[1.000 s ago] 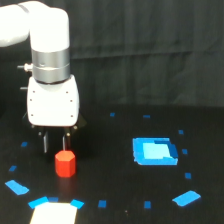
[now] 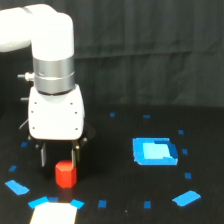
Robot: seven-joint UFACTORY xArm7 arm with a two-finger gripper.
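A small red block (image 2: 66,175) rests on the dark table at the lower left. My gripper (image 2: 59,157), below the white arm, points down just above the block. Its two dark fingers stand apart, and the gripper is open. The right finger reaches close to the block's upper right edge; whether they touch, I cannot tell. The left finger lies off to the block's left.
A blue square frame (image 2: 137,158) with a pale middle lies flat to the right. Blue tape pieces (image 2: 186,198) and several small blue marks dot the table. A pale sheet (image 2: 53,213) sits at the bottom edge. Between block and square the table is clear.
The arm has come down and slightly right, bringing the fingers lower and nearer the red block. The fingers look farther apart than before. The block's outline appears squarer, and it has moved slightly nearer the bottom edge.
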